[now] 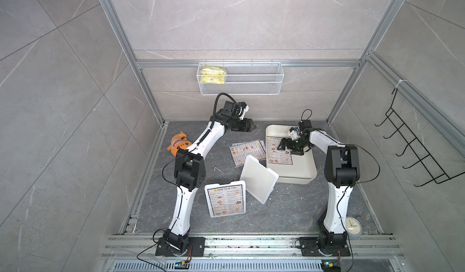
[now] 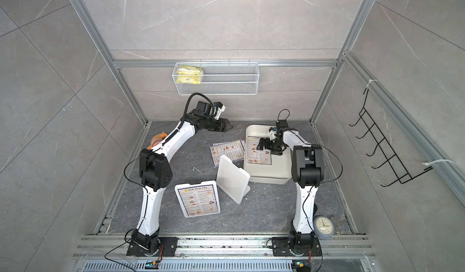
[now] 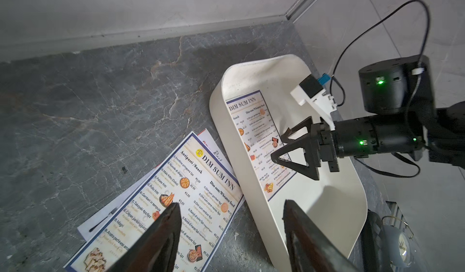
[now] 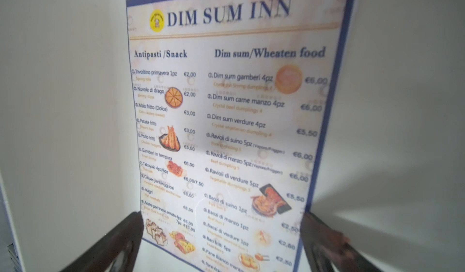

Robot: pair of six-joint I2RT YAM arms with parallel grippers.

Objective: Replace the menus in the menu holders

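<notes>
In the top left view a white tray [image 1: 302,167] stands on the right with a Dim Sum Inn menu [image 1: 278,153] lying flat along its left side. My right gripper [image 1: 286,146] is inside the tray over that menu, open, its fingers [image 4: 116,243] apart with nothing gripped. My left gripper [image 1: 251,126] hangs open and empty behind the overlapping loose menus [image 3: 193,189] left of the tray. Nearer the front, one white holder [image 1: 225,199] shows a menu on its face; beside it another white holder [image 1: 259,180] turns a blank face this way.
An orange plush toy [image 1: 179,144] lies left of my left arm. A wire basket [image 1: 254,73] with a yellow bag hangs on the back wall. A clock [image 1: 353,226] sits at the front right. Bare table lies in front of the tray.
</notes>
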